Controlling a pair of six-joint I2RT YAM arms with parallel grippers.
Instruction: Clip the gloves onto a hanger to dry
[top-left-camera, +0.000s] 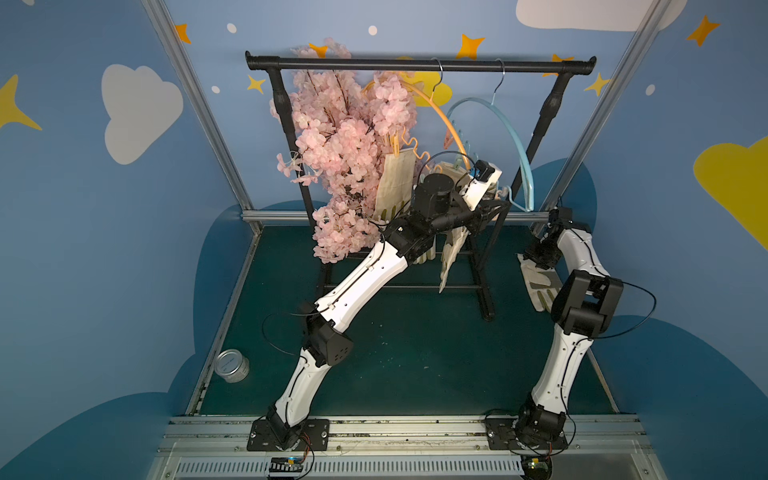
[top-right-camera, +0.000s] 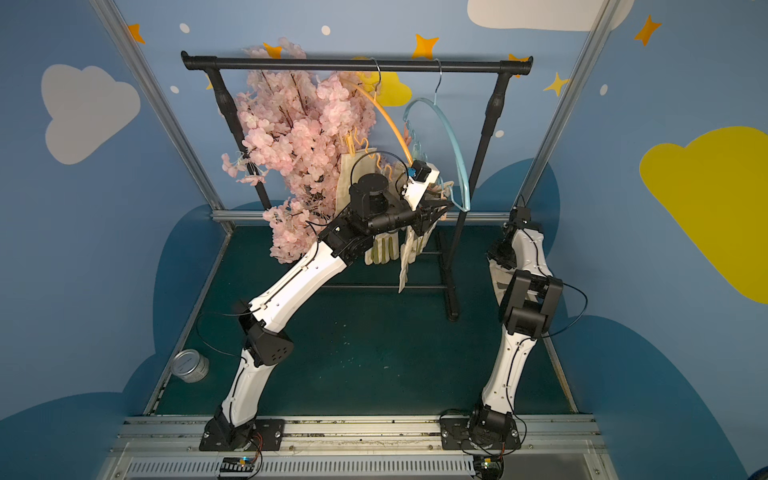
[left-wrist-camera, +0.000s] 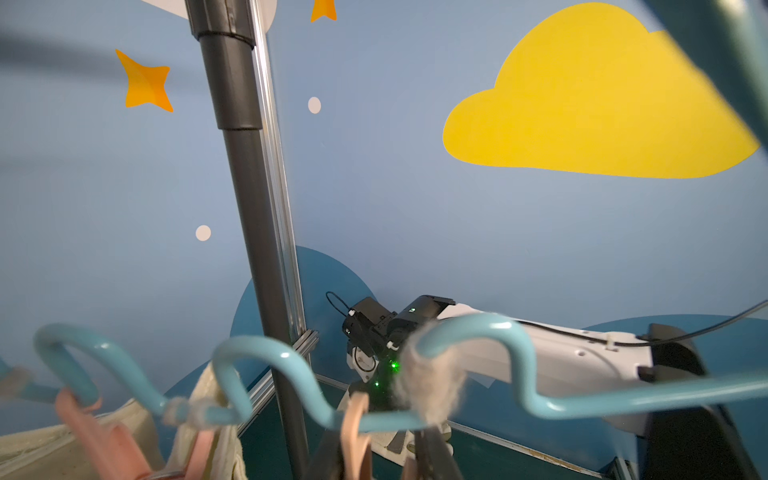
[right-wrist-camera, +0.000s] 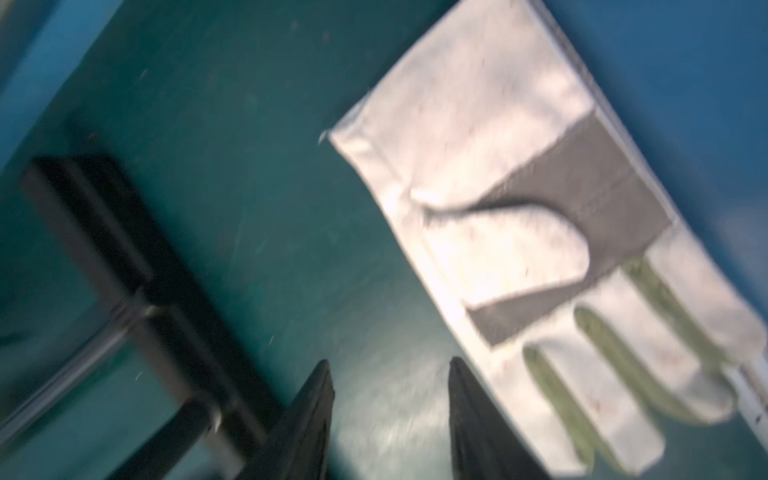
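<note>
The blue hanger (top-left-camera: 524, 160) hangs right of the orange hanger (top-left-camera: 448, 120), with gloves (top-left-camera: 452, 256) hanging below them. In the left wrist view, the blue clip rail (left-wrist-camera: 576, 404) carries pink clips (left-wrist-camera: 100, 440). My left gripper (top-left-camera: 492, 209) is at this rail; a peach clip (left-wrist-camera: 354, 432) stands between or just before its fingertips, and I cannot tell whether it is held. A white glove (right-wrist-camera: 496, 112) with grey and green patches lies on the floor at the right. My right gripper is open above it, nothing between its fingers.
The black rack's foot (right-wrist-camera: 160, 264) is left of that glove. Pink blossom branches (top-left-camera: 344, 136) fill the rack's left side. A tin (top-left-camera: 232, 365) sits at the front left. The front middle of the floor is clear.
</note>
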